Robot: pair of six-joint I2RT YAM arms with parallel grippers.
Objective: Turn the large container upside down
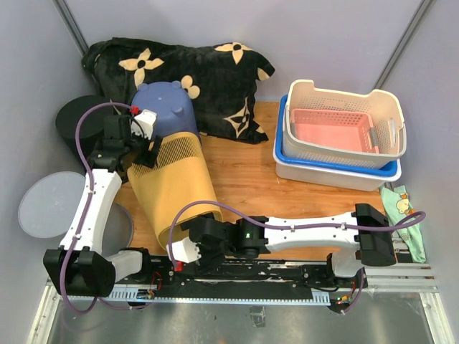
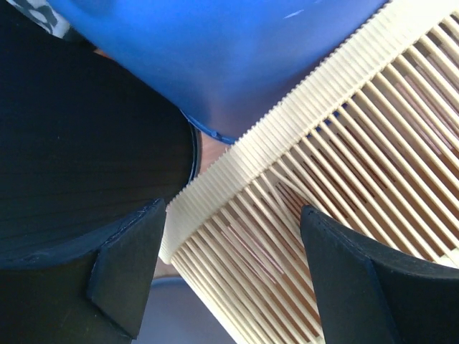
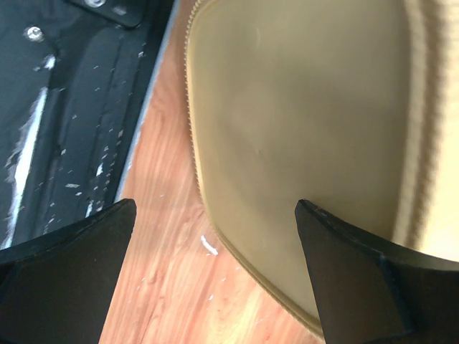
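Note:
The large yellow container lies tipped over on the wooden floor, its slotted end at the back and its closed bottom facing the front. At its back left corner, my left gripper is open, with the edge of the slotted panel running between its fingers; contact cannot be told. My right gripper is open at the container's closed bottom end. In the right wrist view one of its fingers overlaps the outside of the container's bottom, the other is over the floor, and the rim passes between them. The right arm hides part of the closed bottom from above.
Close behind the container stand a blue stool and a dark patterned cushion. A black bin and a round grey lid are at left. Stacked baskets fill the back right. Clear floor lies between.

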